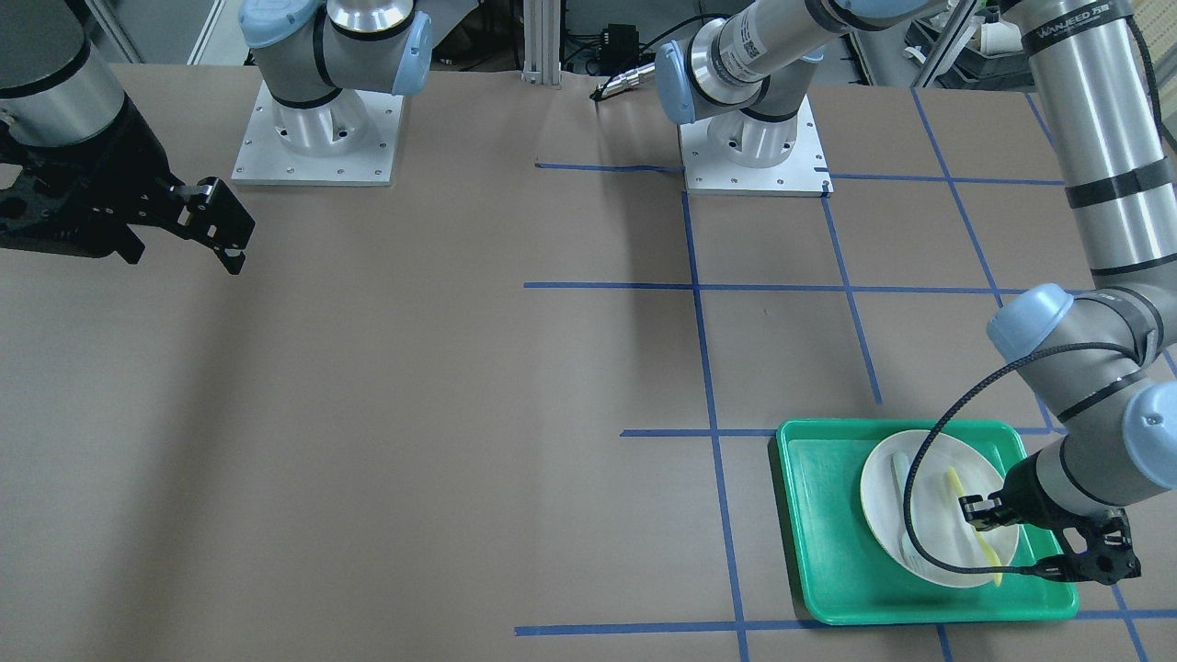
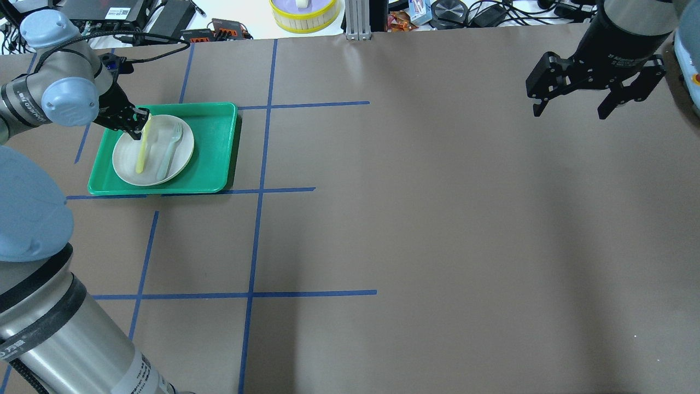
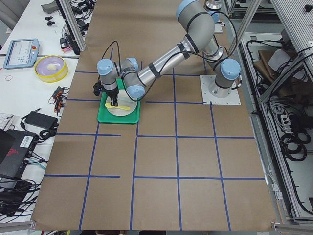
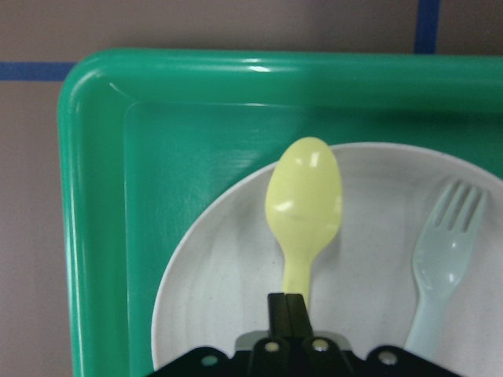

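Observation:
A green tray (image 1: 817, 519) holds a white plate (image 4: 361, 306) with a pale mint fork (image 4: 440, 275) and a yellow spoon (image 4: 302, 204). My gripper is shut on the spoon's handle, over the plate, as the left wrist view shows. In the front view the gripper (image 1: 968, 507) is at the plate's right part, the spoon partly hidden beneath it. From above, the spoon (image 2: 142, 154) lies over the plate's left part, beside the fork (image 2: 167, 157).
Another black end tool (image 2: 584, 82) hangs at the top right of the top view. Two more arm bases stand at the back in the front view. The middle of the taped table (image 2: 426, 230) is clear.

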